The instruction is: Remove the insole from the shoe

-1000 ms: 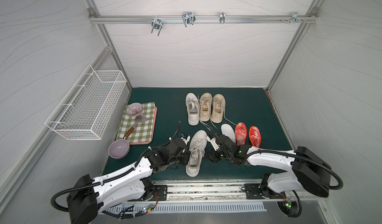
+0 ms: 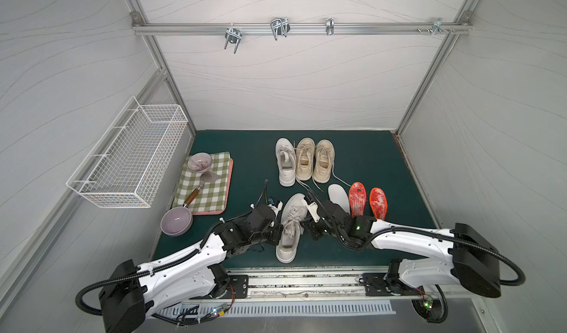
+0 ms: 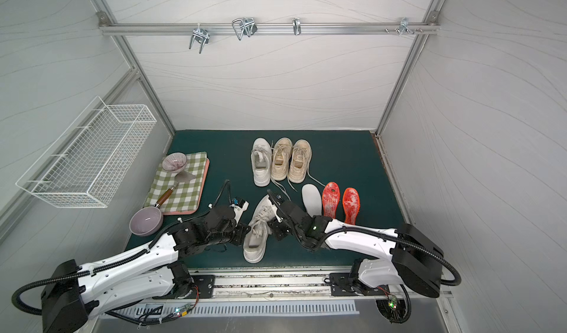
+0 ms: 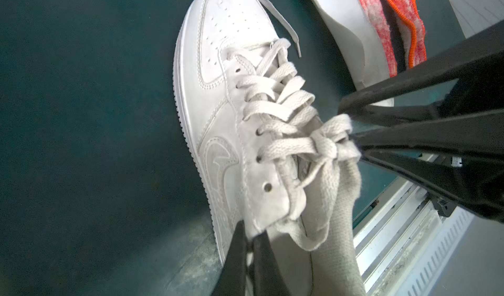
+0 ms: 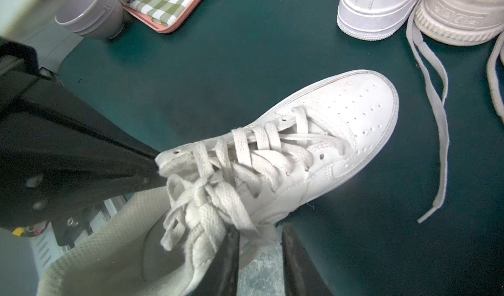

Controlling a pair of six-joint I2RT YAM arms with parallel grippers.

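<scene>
A white laced shoe [image 2: 291, 223] stands on the green mat between my two arms, toe toward the back. In the left wrist view my left gripper is closed at the upper side edge of the shoe's opening, a sliver of white showing between its fingers. My right gripper is on the other side, fingers apart, with the shoe's pale side edge by the laces showing in the gap between its tips. Inside the opening, a pale surface [image 4: 294, 267] is partly visible; whether it is insole or lining I cannot tell.
Right of the shoe lie a white insole [image 2: 338, 196] and two red insoles [image 2: 357, 198]. Three shoes [image 2: 304, 158] stand in a row behind, a loose lace [image 5: 438, 122] trailing forward. A checked tray [image 2: 203, 194] with bowls is at left.
My right gripper has moved left, from beside the shoe up against its side. The left arm and the shoe show no visible movement.
</scene>
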